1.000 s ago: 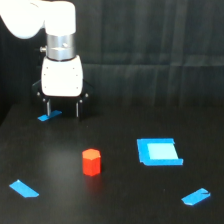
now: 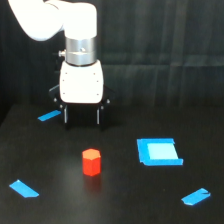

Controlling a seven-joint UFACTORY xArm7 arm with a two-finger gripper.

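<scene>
A small red block (image 2: 91, 162) rests on the dark table, left of centre. Behind and above it hangs my gripper (image 2: 83, 121), white-bodied with thin dark fingers. The fingers stand wide apart, and only dark background shows between them. Clear space separates the fingertips from the block. To the right lies a blue-bordered square (image 2: 143, 152) with a pale centre, flat on the table and with nothing on it.
Blue tape strips lie at the back left (image 2: 49, 115), front left (image 2: 24, 188) and front right (image 2: 196, 196). A dark curtain (image 2: 160, 55) hangs behind. Between the block and the square the table is bare.
My gripper has moved right and somewhat lower in the view, from the back-left tape strip to behind the red block. The block and the square have stayed put.
</scene>
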